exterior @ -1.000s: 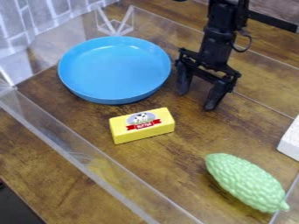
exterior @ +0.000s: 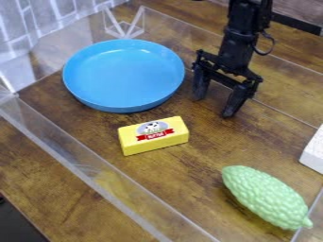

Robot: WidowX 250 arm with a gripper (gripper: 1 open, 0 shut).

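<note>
The black robot arm [exterior: 235,43] reaches down from the top to the wooden surface right of a blue bowl [exterior: 124,74]. Its gripper [exterior: 217,93] is low on the wood beside the bowl's rim; the dark fingers are spread apart, with nothing between them. A yellow box with a red label [exterior: 153,135] lies below the bowl. A green bumpy vegetable-like object [exterior: 263,196] lies at the lower right.
A white object [exterior: 313,151] is cut off at the right edge. Clear plastic walls run along the left. Bare wood [exterior: 190,180] lies in the lower middle and around the gripper's right.
</note>
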